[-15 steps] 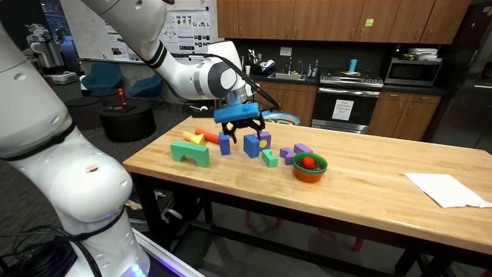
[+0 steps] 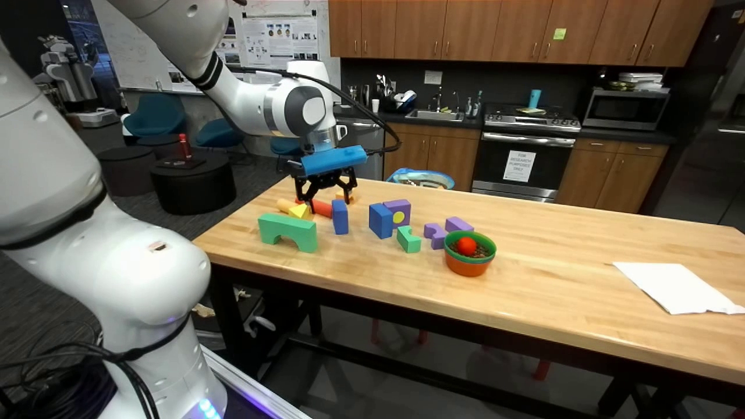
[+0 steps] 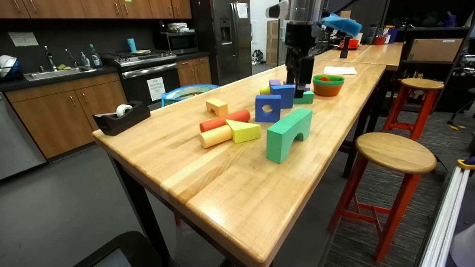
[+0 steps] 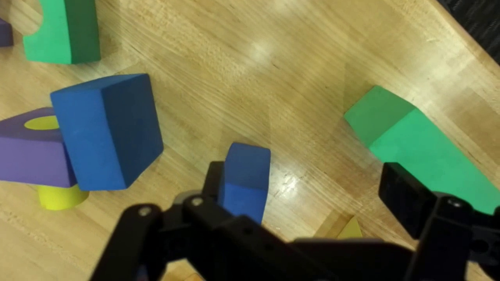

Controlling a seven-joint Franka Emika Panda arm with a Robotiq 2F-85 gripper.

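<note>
My gripper (image 2: 329,205) hangs open over the left part of the block group, its fingers wide apart. Seen from the wrist, a narrow blue block (image 4: 247,175) shows beside the left finger (image 4: 214,182), below its height. A green arch (image 4: 436,159) lies partly behind the right finger (image 4: 406,199). The tip of a yellow triangle (image 4: 351,229) peeks out above the gripper's dark body. In exterior view 2 the blue block with a hole (image 3: 267,108) stands upright near the green arch (image 3: 289,133), with the yellow triangle (image 3: 243,131), red cylinder (image 3: 225,120) and pale-orange cylinder (image 3: 216,136) alongside.
A larger blue block (image 2: 380,220), a purple block (image 2: 398,212) and a green notched block (image 2: 408,240) stand to the right. Stacked bowls (image 2: 469,255) hold a red ball. A tape dispenser (image 3: 122,118) sits at one table edge; white paper (image 2: 674,286) lies at the right.
The arm has swung left in exterior view 1, carrying the open gripper from above the blue blocks towards the yellow triangle and red cylinder. The blocks have not moved.
</note>
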